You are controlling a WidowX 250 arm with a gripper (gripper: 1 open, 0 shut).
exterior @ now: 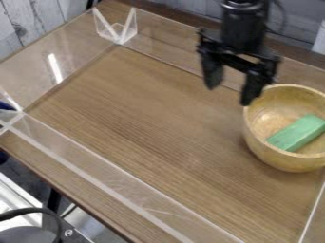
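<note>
My gripper (234, 68), dark and motion-blurred, hangs open over the back right of the wooden table, just above and behind a light wooden bowl (267, 152). A green block (298, 133) lies in the bowl at the right. Nothing shows clearly between the fingers.
A clear plastic piece (117, 27) stands at the back left. Transparent strips edge the table, and black cables (38, 220) lie beyond its lower left. The middle and front of the table are clear.
</note>
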